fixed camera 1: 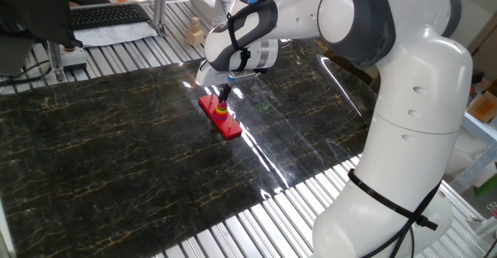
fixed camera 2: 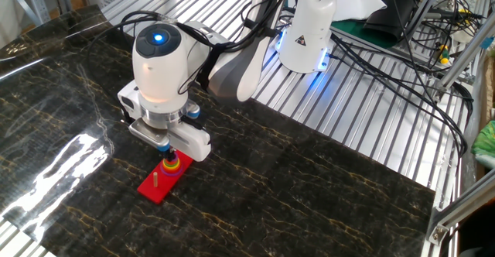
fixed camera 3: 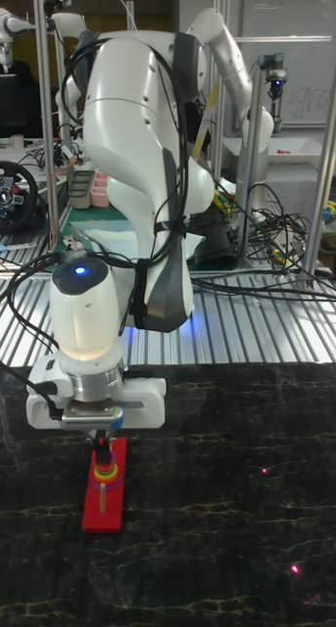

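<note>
A red board (fixed camera 1: 231,131) lies on the dark marbled table, with a stack of coloured rings (fixed camera 1: 221,111) around its middle. Yellow, red and purple show among the rings. In exterior view 2 a bare wooden peg (fixed camera 2: 155,180) rises from the board near one end. My gripper (fixed camera 1: 224,99) points down over the stack, its dark fingers drawn close together at the stack's top. It looks shut on the top ring, though the fingers mostly hide that small piece. From the front, the fingertips (fixed camera 3: 106,457) sit right above a red ring (fixed camera 3: 103,473).
The marbled tabletop (fixed camera 1: 93,165) is clear around the board. Beyond it, a small wooden figure (fixed camera 1: 195,33) and a keyboard (fixed camera 1: 109,15) rest on the slatted metal surface. Cables (fixed camera 2: 387,75) trail over the slats near the arm's base.
</note>
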